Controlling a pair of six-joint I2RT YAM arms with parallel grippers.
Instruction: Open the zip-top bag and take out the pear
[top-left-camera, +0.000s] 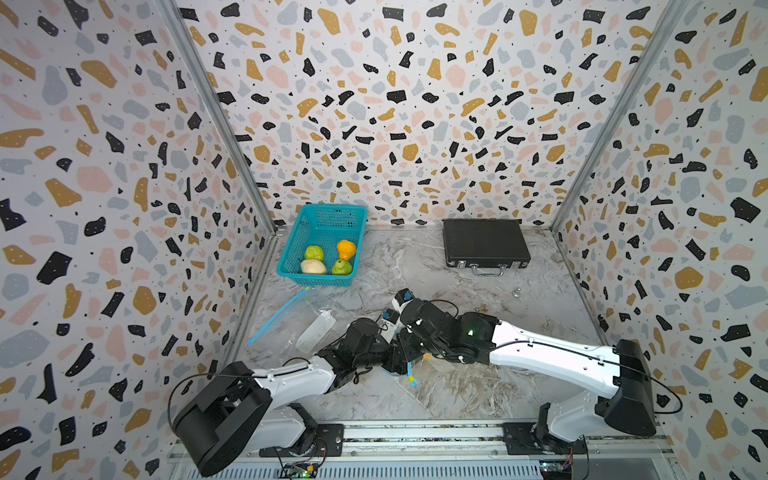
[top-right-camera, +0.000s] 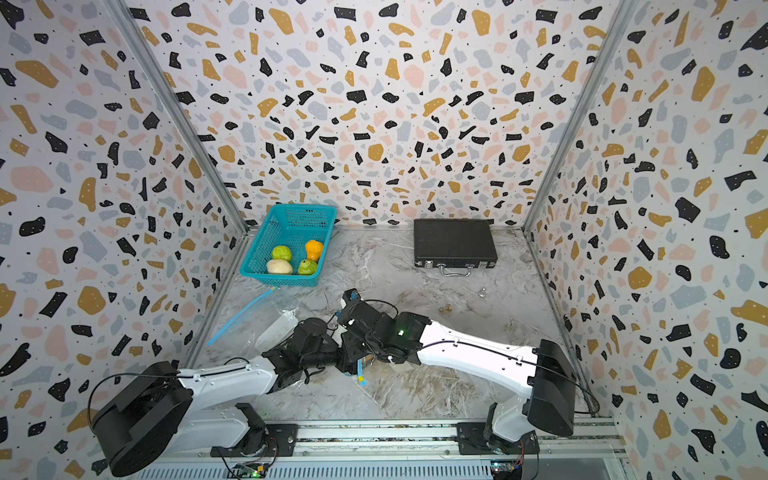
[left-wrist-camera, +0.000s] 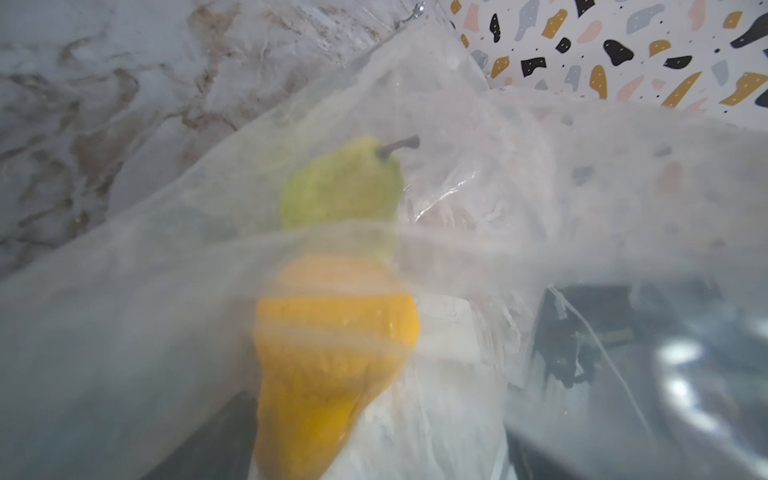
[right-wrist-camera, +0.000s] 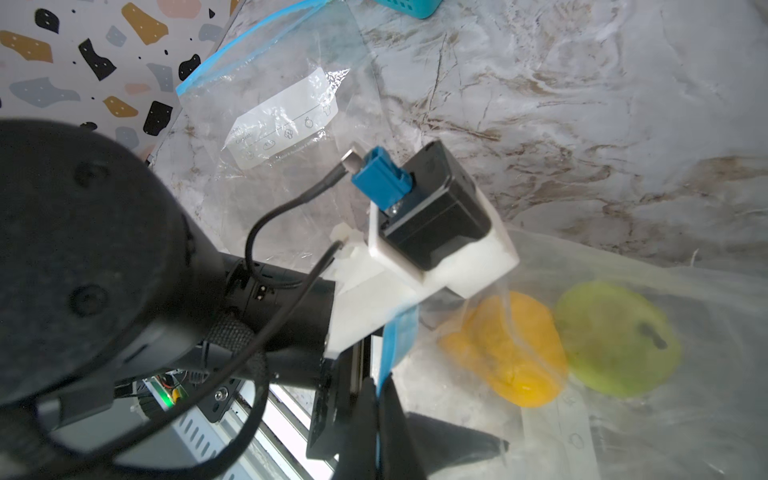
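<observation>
The clear zip top bag (right-wrist-camera: 688, 296) with a blue zip edge (right-wrist-camera: 397, 336) holds a yellow pear-shaped fruit (right-wrist-camera: 520, 352) and a green fruit (right-wrist-camera: 620, 340) with a dark stem. My right gripper is shut on the zip edge; the blue strip runs between its fingers. My left gripper is open. In the left wrist view, the yellow fruit (left-wrist-camera: 336, 352) shows between its fingers, with the stemmed green pear (left-wrist-camera: 344, 188) beyond. Cloudy film covers much of this view. Whether the fingers touch the yellow fruit, I cannot tell.
An empty-looking zip bag (right-wrist-camera: 280, 120) lies flat at the left. Behind it stands a turquoise basket (top-left-camera: 292, 252) with several fruits. A black case (top-left-camera: 484, 242) sits at the back right. Both arms meet closely at the front middle; the table's right is clear.
</observation>
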